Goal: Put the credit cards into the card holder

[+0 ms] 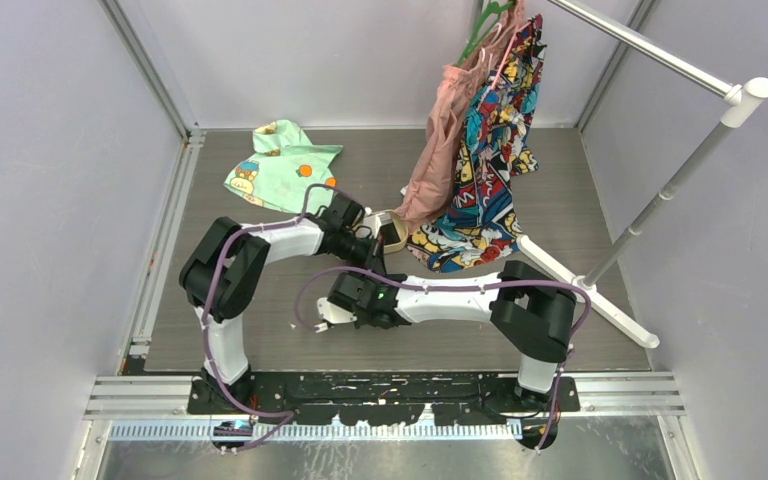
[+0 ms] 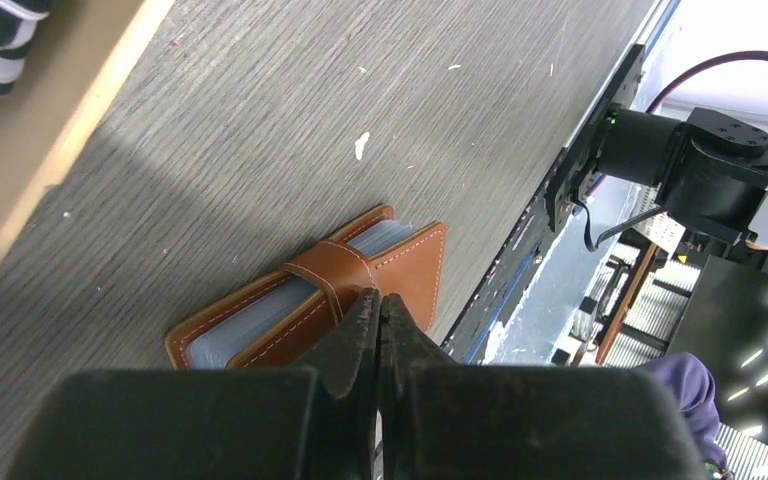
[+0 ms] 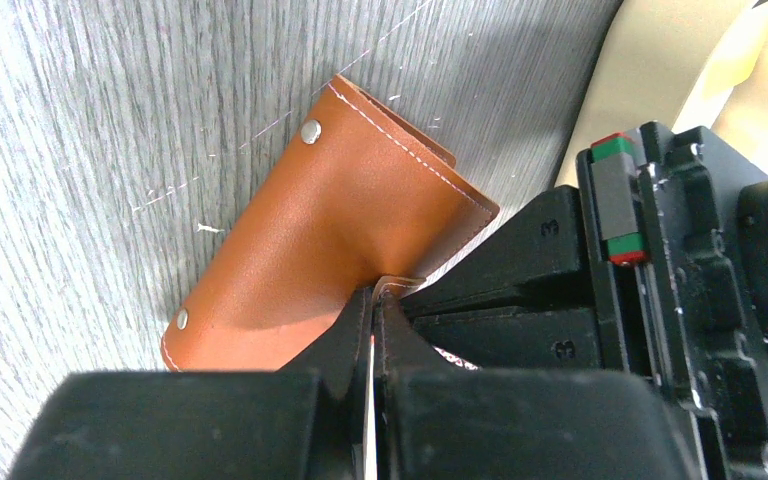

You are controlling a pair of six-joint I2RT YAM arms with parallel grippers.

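Note:
The brown leather card holder (image 2: 290,300) stands on edge on the floor, its clear sleeves showing between the covers and a strap (image 2: 332,268) across them. No separate credit card can be made out. My left gripper is shut at the strap's near end; whether any leather is between its tips is hidden. From the other side, my right gripper is shut on the card holder near its edge, close beside the left fingers (image 3: 460,300). In the top view the arms cover the holder.
Beyond the holder stands a tan open box (image 1: 404,236) with dark items inside. Hanging clothes (image 1: 470,170) reach the floor to its right. A green cloth (image 1: 285,170) lies at the back left. Front floor on both sides is bare.

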